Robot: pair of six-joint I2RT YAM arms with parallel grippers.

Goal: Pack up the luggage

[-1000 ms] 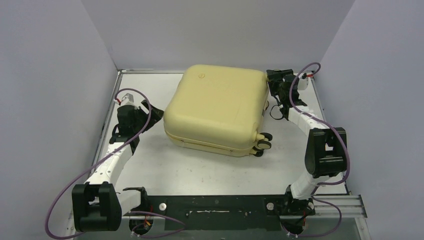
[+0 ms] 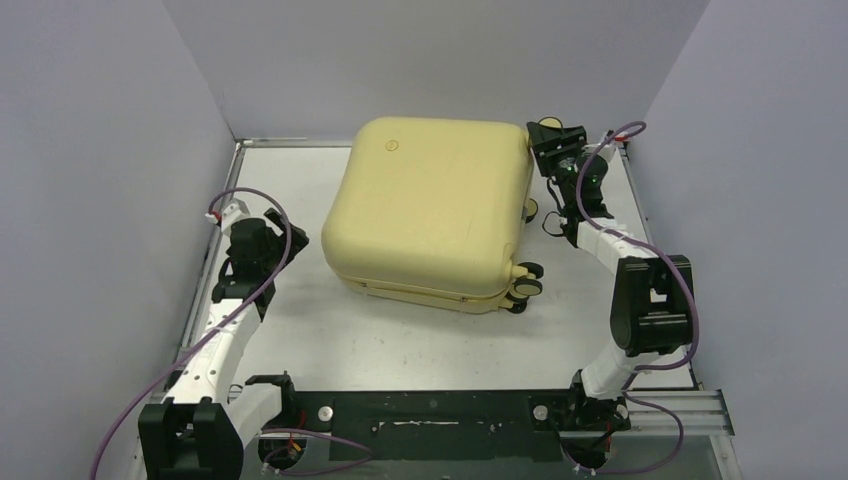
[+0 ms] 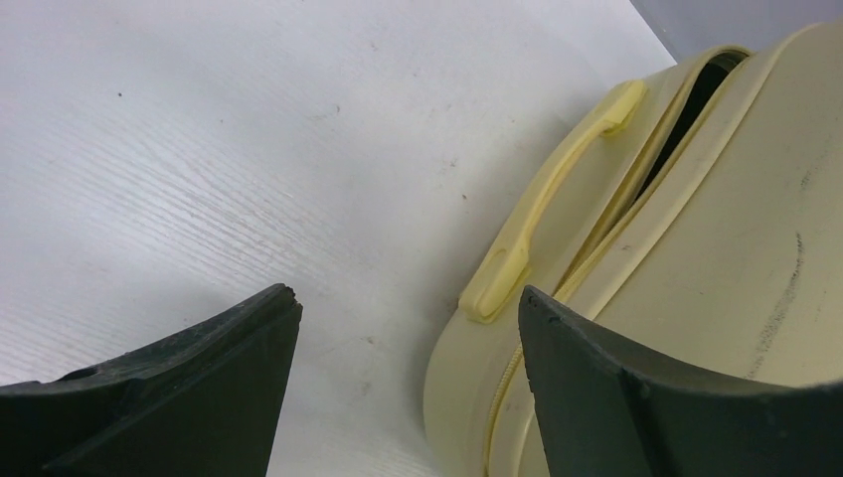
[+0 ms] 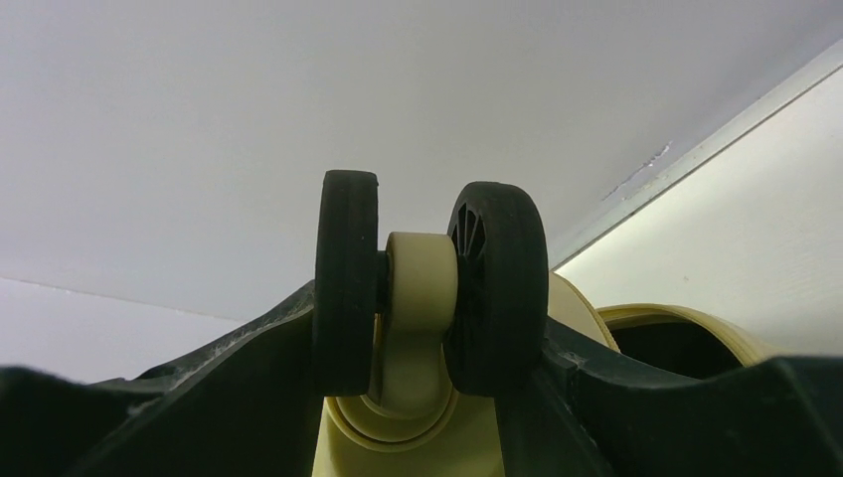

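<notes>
A pale yellow suitcase (image 2: 430, 200) fills the middle of the table, lying tilted with its wheels towards the right. At its back right, my right gripper is shut on a caster wheel (image 4: 497, 283), a finger on each side of it. My left gripper stands part open left of the case, with nothing between its fingers. In the left wrist view a yellow handle (image 3: 557, 189) shows on the case's side, just beyond the fingertips. A dark gap runs between the two shells along that side; what is inside cannot be seen.
Grey walls (image 2: 440, 70) enclose the table at the back and both sides. The white table (image 2: 400, 350) is bare in front of the suitcase. Several wheels (image 2: 527, 288) stick out at its front right. A purple cable trails along each arm.
The suitcase's back edge has moved up and back, along with my right gripper on the wheel. My left gripper has drawn away leftward from the case, leaving a gap.
</notes>
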